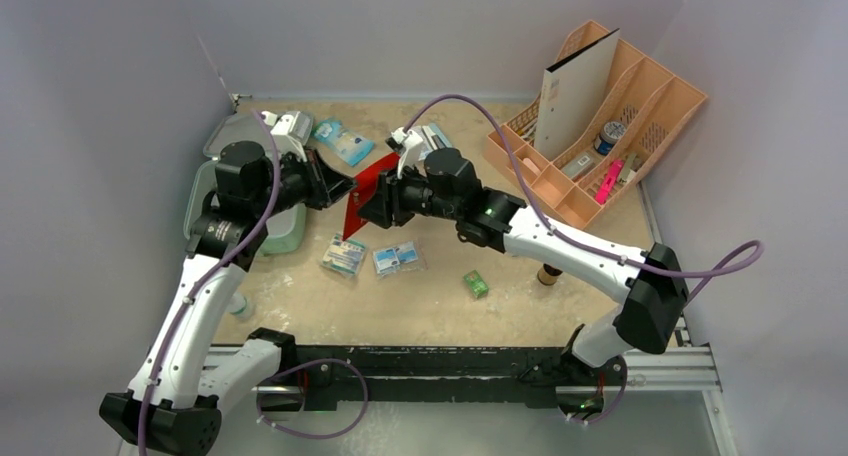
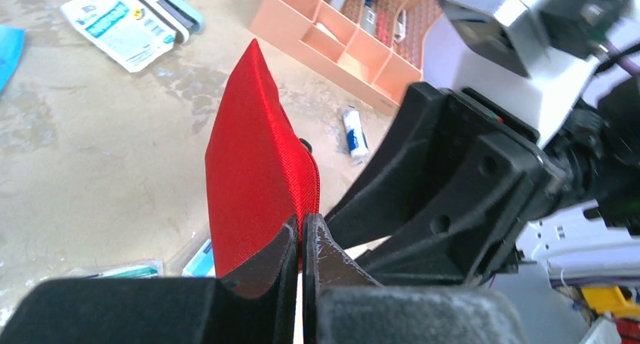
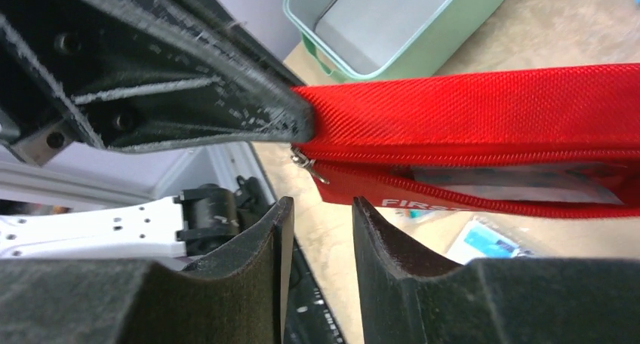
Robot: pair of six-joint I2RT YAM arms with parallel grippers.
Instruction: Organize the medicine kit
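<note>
A red pouch [image 1: 370, 191] with "FIRST" lettering hangs between the two arms. My left gripper is shut on the edge of its fabric. In the right wrist view the red pouch [image 3: 483, 114] gapes along its zipper, showing clear lining inside, and a metal zipper pull [image 3: 308, 164] dangles at the end beside the left gripper. My right gripper stands partly open just below that end, its fingers apart and nothing between them. A pale green box [image 1: 288, 234] lies partly under the left arm.
An orange divided organizer [image 1: 660, 91] stands at the back right. On the table lie two clear packets [image 1: 344, 255], a small green packet [image 1: 476, 283], a brown bottle [image 1: 548, 274] and a blue-white pack [image 1: 343, 140]. The front middle is mostly clear.
</note>
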